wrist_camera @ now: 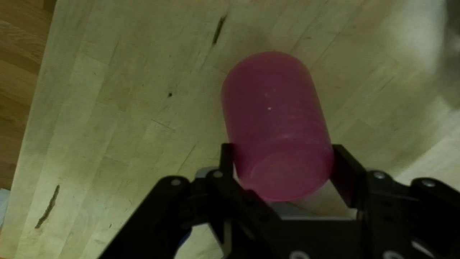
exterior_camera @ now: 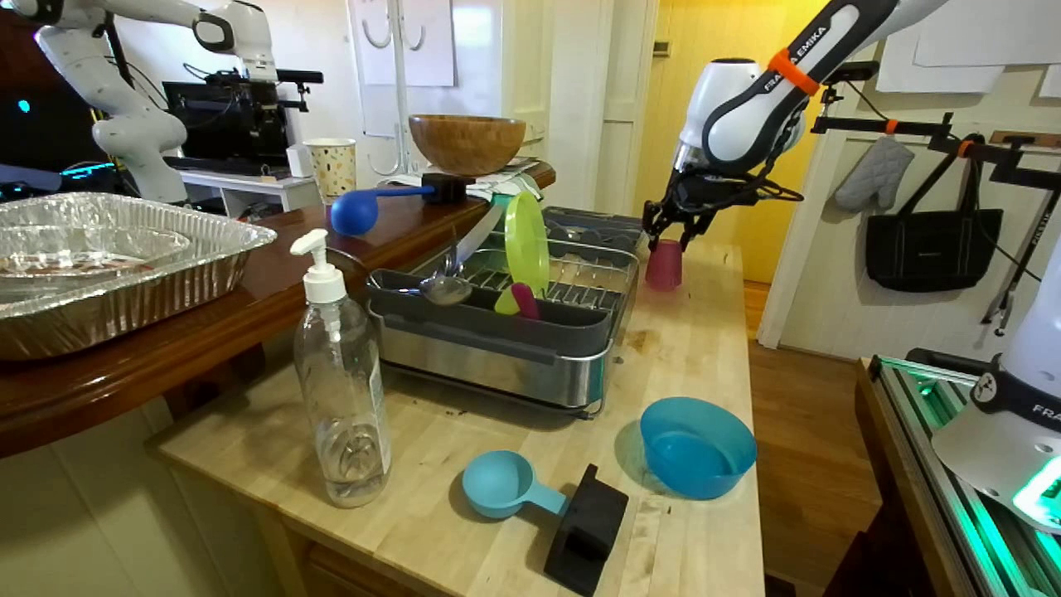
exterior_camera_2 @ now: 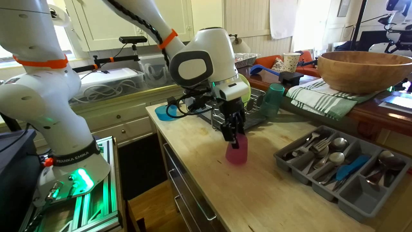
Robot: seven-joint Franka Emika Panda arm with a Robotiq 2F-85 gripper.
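A pink translucent cup (exterior_camera_2: 236, 154) stands upside down, its closed base up, at the tabletop in exterior view 2. My gripper (exterior_camera_2: 234, 141) is above it, shut on the cup near its base. In the wrist view the same cup (wrist_camera: 278, 112) sits between the two black fingers, which press against its sides. Whether the cup's lower rim bears fully on the wood cannot be made out. In exterior view 1 the cup (exterior_camera: 664, 265) is behind the dish rack, partly covered by my gripper (exterior_camera: 676, 239).
A dish rack (exterior_camera: 587, 373) with a green plate (exterior_camera: 526, 244) stands close by. The grey cutlery tray (exterior_camera_2: 357, 207) and a teal cup (exterior_camera_2: 272, 98) are on the same table (exterior_camera_2: 247, 193). Bare wood lies in front of the pink cup.
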